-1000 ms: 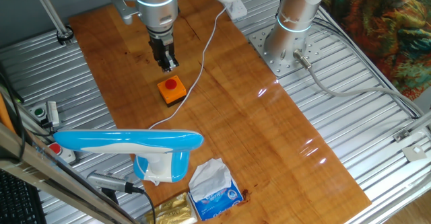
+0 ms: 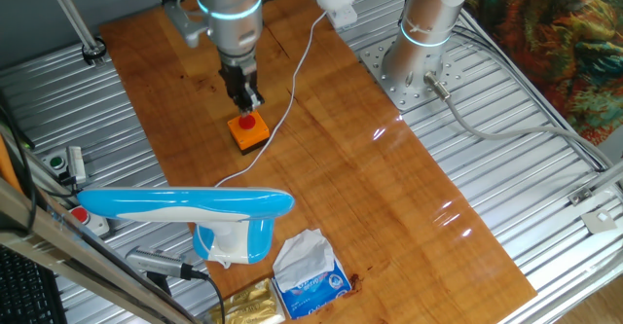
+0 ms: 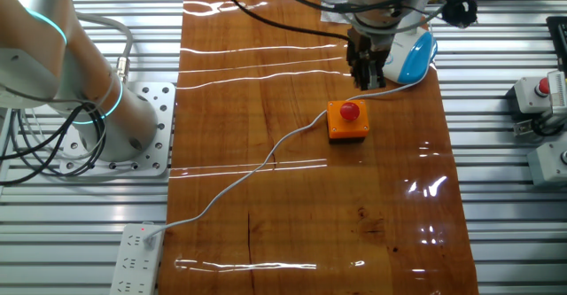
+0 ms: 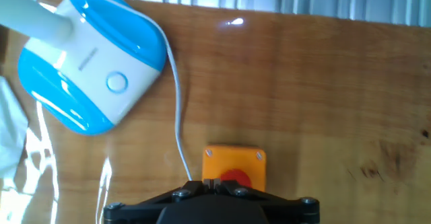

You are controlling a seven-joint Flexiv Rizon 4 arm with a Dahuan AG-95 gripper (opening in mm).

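An orange box (image 2: pixel 255 137) with a red button (image 2: pixel 247 122) on top rests on the wooden table. My gripper (image 2: pixel 251 106) points down close to the button, its tips overlapping the button's far edge in exterior view 1. In the wrist view, the fingers of the gripper are together with nothing showing between them, and they cover the near-left part of the red button (image 4: pixel 236 175). From exterior view 2 the gripper (image 3: pixel 368 84) appears above and behind the orange box (image 3: pixel 347 128); whether it touches the button cannot be told.
A white cable (image 3: pixel 266 162) runs across the table past the box. The blue-and-white lamp (image 2: pixel 234 232) stands near a tissue pack (image 2: pixel 313 290) and a gold packet (image 2: pixel 248 303). Much of the table (image 2: pixel 389 236) towards the robot base is bare.
My gripper has moved a short way towards the orange box, its tips now overlapping the button in exterior view 1. The box, lamp and tissue pack have stayed put.
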